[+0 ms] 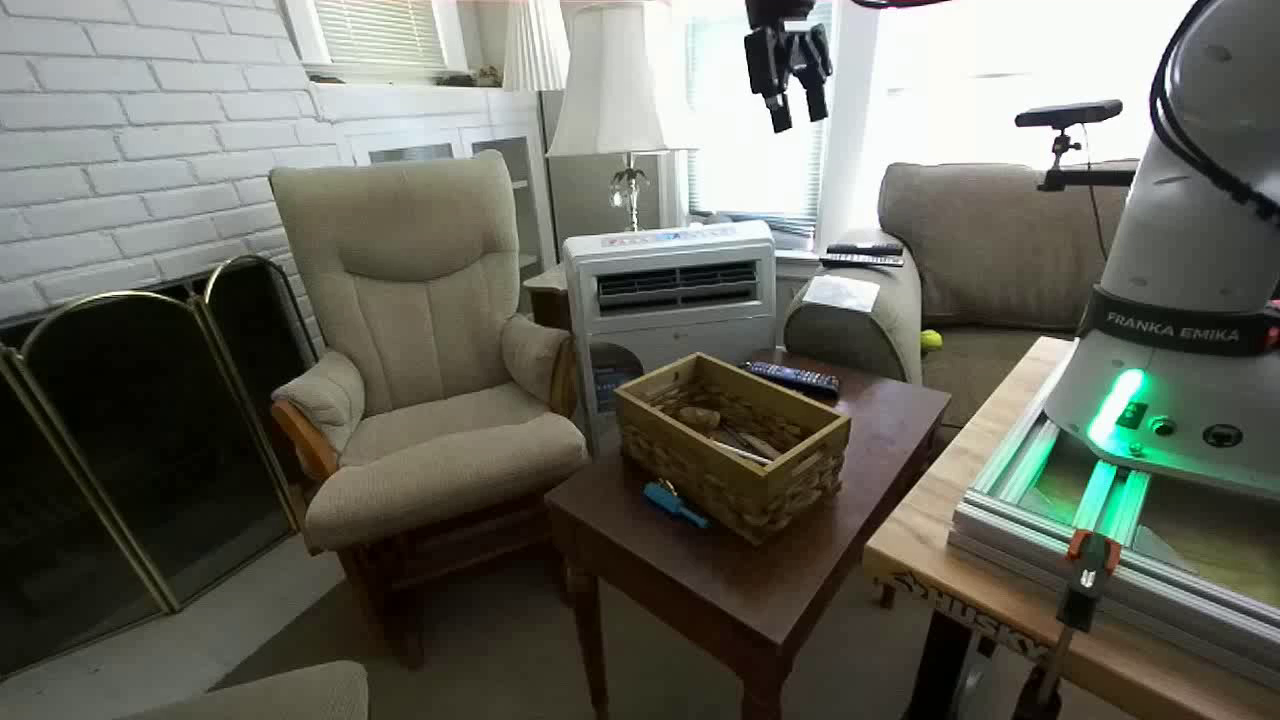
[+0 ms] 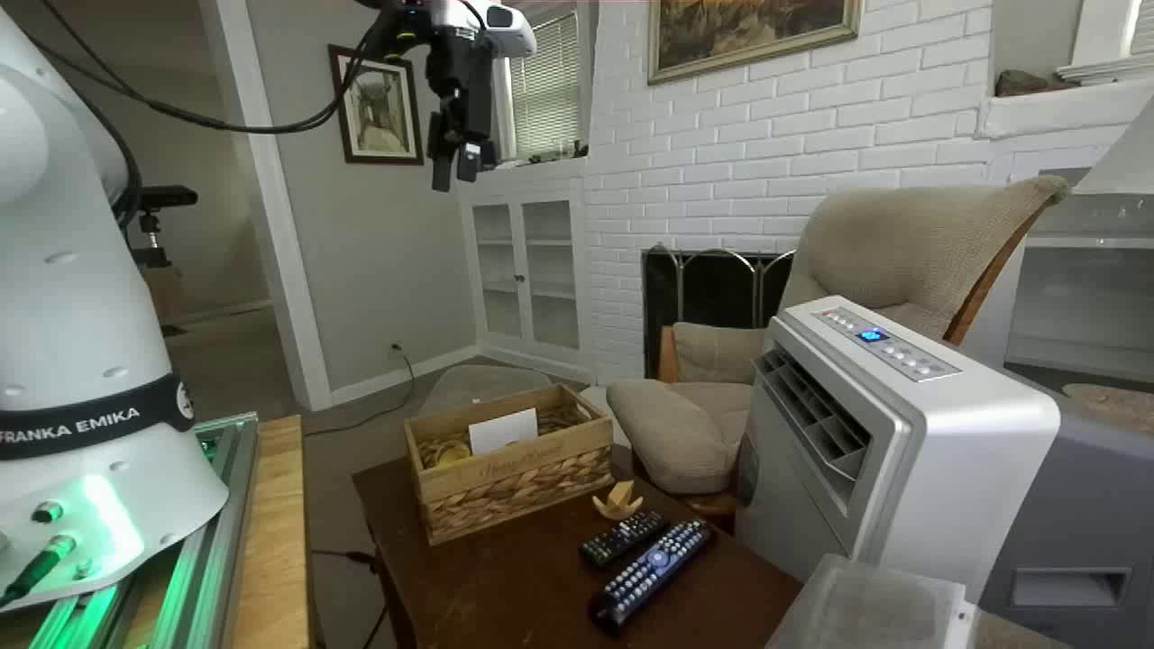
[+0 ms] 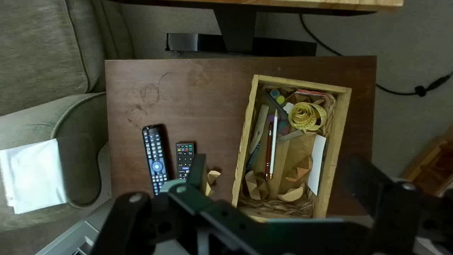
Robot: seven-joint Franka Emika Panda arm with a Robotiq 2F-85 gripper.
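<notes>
High above the side table, my gripper (image 1: pixel 800 115) hangs pointing down, its fingers apart and nothing between them. Exterior view 2 also has the gripper (image 2: pixel 455 175) well clear of everything below. On the table, a rectangular woven basket with a wooden rim (image 3: pixel 335 157) holds a rolled yellow tape measure (image 3: pixel 304 115), a white pencil (image 3: pixel 274 142), a dark red pen (image 3: pixel 268 153), a white card (image 3: pixel 316 165) and several wooden pieces. Two remotes, one long (image 3: pixel 155 157) and one shorter (image 3: pixel 184 159), lie beside a wooden piece (image 2: pixel 618 501). A small blue object (image 1: pixel 675 504) rests by the basket.
The dark brown table (image 3: pixel 199 97) is bare between the remotes and the robot's side. Around it stand a cushioned chair (image 1: pixel 420 360), a white air conditioner (image 2: pixel 941 433), a sofa (image 1: pixel 996 252) and the robot's wooden bench (image 1: pixel 948 492).
</notes>
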